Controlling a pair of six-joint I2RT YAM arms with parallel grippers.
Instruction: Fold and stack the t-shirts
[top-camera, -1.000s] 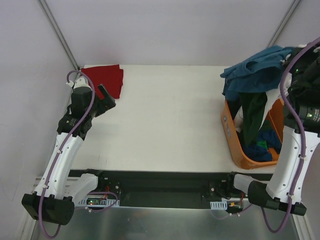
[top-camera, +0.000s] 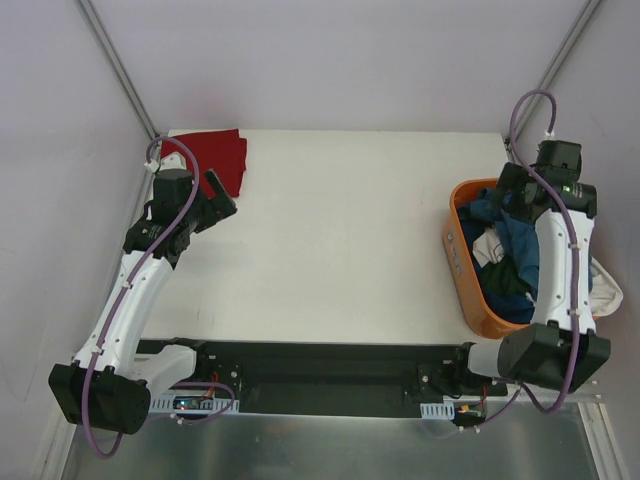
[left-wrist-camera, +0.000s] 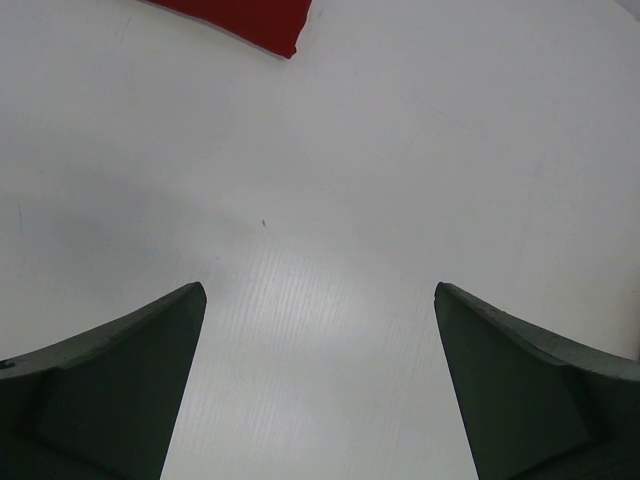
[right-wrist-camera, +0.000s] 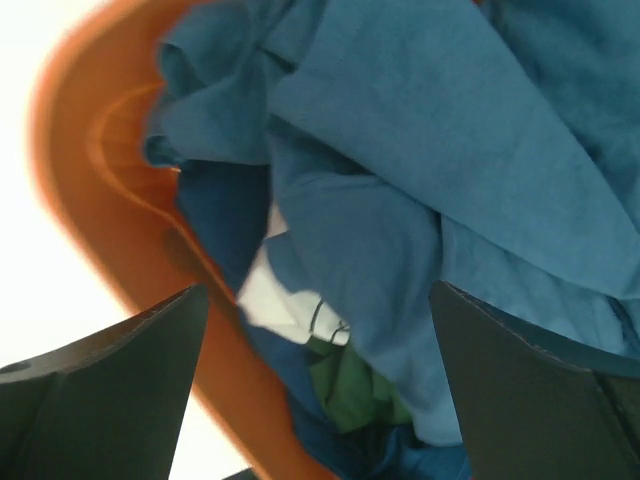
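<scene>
An orange basket (top-camera: 466, 272) at the table's right end holds a heap of shirts, with a blue shirt (right-wrist-camera: 400, 190) on top. White cloth (right-wrist-camera: 280, 300) and a dark green cloth (right-wrist-camera: 352, 388) show lower in the heap. Over the basket my right gripper (top-camera: 510, 190) is open, its fingers (right-wrist-camera: 520, 380) apart above the blue shirt with nothing held. A folded red shirt (top-camera: 212, 158) lies flat at the table's back left corner. Just in front of it hovers my left gripper (top-camera: 222, 196), open and empty above bare table.
The white table (top-camera: 340, 235) is clear across its middle. Some white cloth (top-camera: 604, 290) hangs over the basket's right side. Walls stand close on the left, back and right.
A second ago the right arm held blue, green and white cloth high over the basket. That cloth now lies in the basket, and the right gripper has lowered toward it. The left arm shifted slightly.
</scene>
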